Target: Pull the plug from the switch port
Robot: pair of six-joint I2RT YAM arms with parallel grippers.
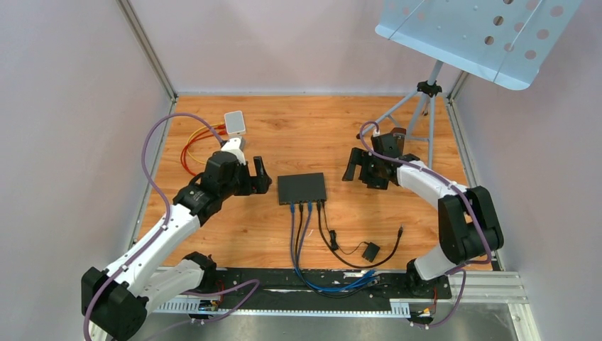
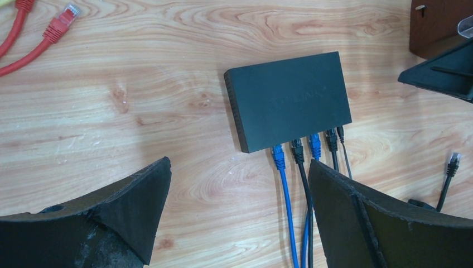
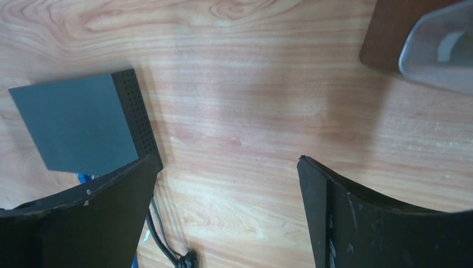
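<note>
The black switch (image 1: 302, 187) lies flat at the middle of the table, its port side toward the front edge. In the left wrist view, a blue plug (image 2: 278, 157), a black plug (image 2: 297, 149), a second blue plug (image 2: 315, 146) and a second black plug (image 2: 331, 139) sit in that side, with a thin cord at its right end. Left of the switch, my left gripper (image 1: 265, 175) stands open and empty. My right gripper (image 1: 353, 175) is to the right of it, also open with only bare table between its fingers.
A loose black cable end (image 1: 400, 231) and a small black adapter (image 1: 370, 251) lie at front right. Red and yellow cables (image 1: 193, 148) and a white box (image 1: 235, 122) are at back left. A light-blue stand (image 1: 428, 89) rises at back right.
</note>
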